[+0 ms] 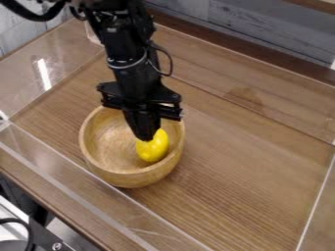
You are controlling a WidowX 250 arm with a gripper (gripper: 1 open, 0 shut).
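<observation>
My black gripper (141, 123) points down over a round light wooden bowl (108, 167), its fingertips above the bowl's upper middle, shut with nothing visible between them. A yellow oval object (152, 148) lies in the bowl's right part, just below and right of the fingertips. Part of the bowl's back is hidden by the gripper.
The wooden tabletop (252, 157) is clear to the right and at the back. A low grey wall (249, 29) runs along the back. A black cable lies at the lower left beyond the table's edge.
</observation>
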